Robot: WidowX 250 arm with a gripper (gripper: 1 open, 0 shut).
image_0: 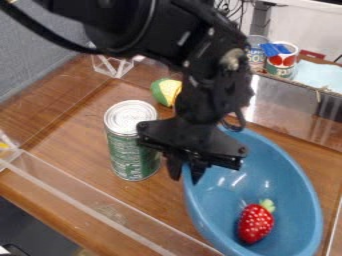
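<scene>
The black gripper hangs at the left rim of a blue bowl, its fingers down at the rim; whether they are closed on it is hard to tell. A red strawberry with green leaves lies inside the bowl. A tall green can stands upright just left of the bowl and gripper.
A yellow-green round object lies behind the can. The wooden counter is clear at the left, with a clear ledge along the front. Beyond the back edge stand small cans and a pale blue cloth.
</scene>
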